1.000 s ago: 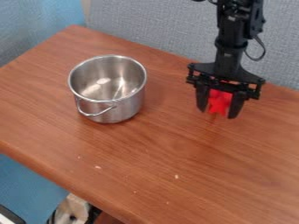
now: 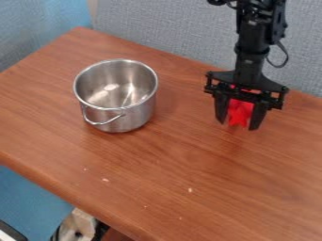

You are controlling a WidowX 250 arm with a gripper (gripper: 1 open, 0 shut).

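A small red object [image 2: 239,113] sits on the wooden table toward the back right, between the fingers of my black gripper [image 2: 239,117], which reaches down over it from above. The fingers stand on either side of it; whether they press on it is unclear. A steel pot [image 2: 116,94] with a wire handle stands to the left, apart from the gripper.
The wooden tabletop [image 2: 151,179] is clear in front of the pot and the gripper. A grey padded wall runs behind the table. The table's left edge borders a blue area at the lower left.
The gripper has shifted very slightly to the right around the red object. The pot is unchanged.
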